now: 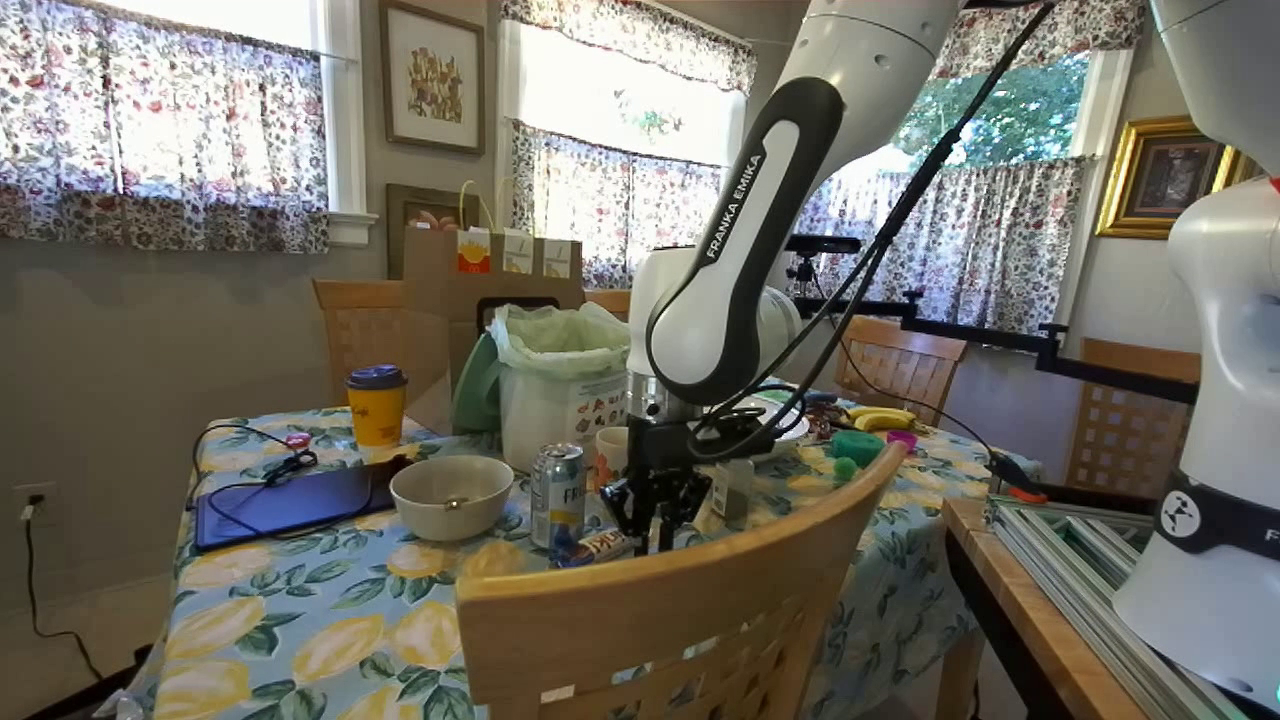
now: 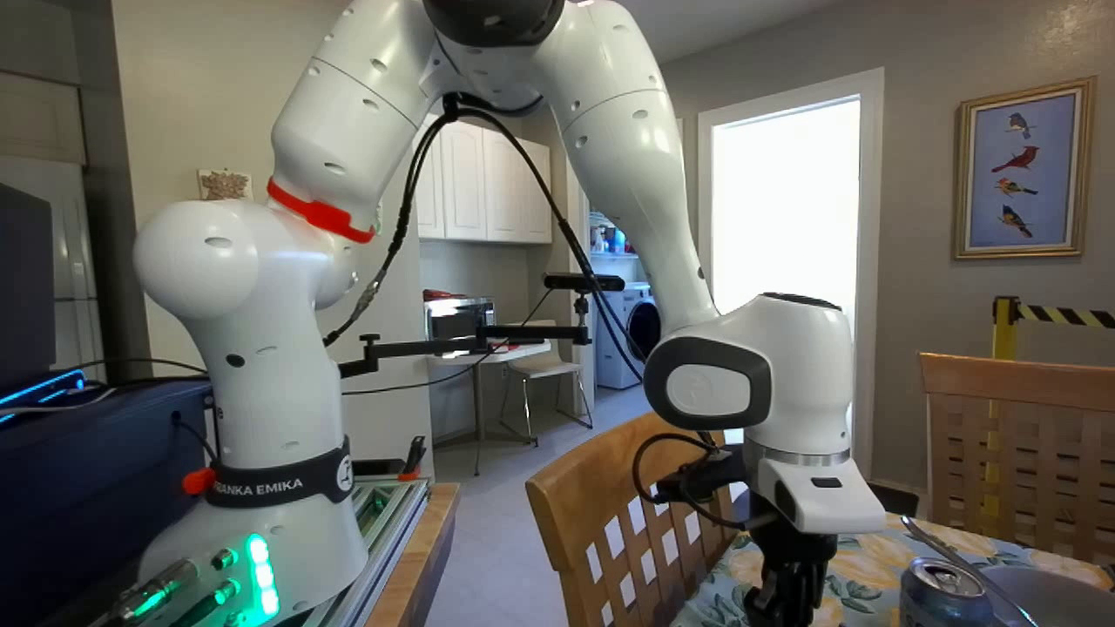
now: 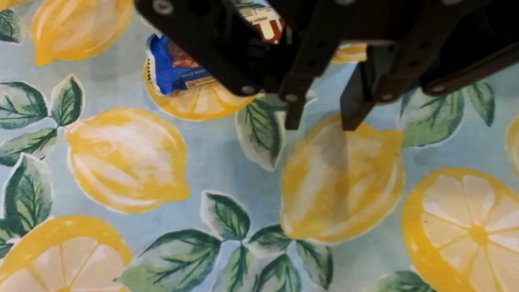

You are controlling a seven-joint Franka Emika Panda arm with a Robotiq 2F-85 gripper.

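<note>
My gripper points down over the lemon-print tablecloth point(image 3: 219, 165), its two fingers apart with only cloth visible between them. A blue and white snack wrapper point(image 3: 177, 73) lies on the cloth, partly hidden behind the gripper's linkage in the wrist view. In exterior view 1 the wrapper point(image 1: 596, 548) rests just left of the gripper point(image 1: 654, 546), by the foot of a silver-blue can point(image 1: 558, 498). The fingertips stand beside the wrapper, not around it. In exterior view 2 the gripper point(image 2: 781, 616) is cut off at the bottom edge.
A white bowl point(image 1: 452, 496), a lined bin point(image 1: 561, 384), a mug point(image 1: 611, 456) and a yellow cup point(image 1: 377, 408) stand on the table. A wooden chair back point(image 1: 672, 612) rises in front of the gripper. Bare cloth lies at the table's front left.
</note>
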